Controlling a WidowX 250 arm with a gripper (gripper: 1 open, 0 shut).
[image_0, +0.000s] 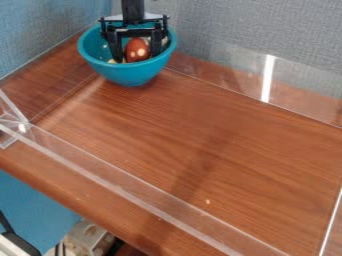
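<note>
A blue bowl stands at the back left of the wooden table, holding a red-brown round object and some paler items that are mostly hidden. My black gripper is down inside the bowl, its open fingers around the top of the red-brown object.
The wooden tabletop is clear across the middle and right. Clear plastic edging runs along the front and back, and a grey textured wall rises behind.
</note>
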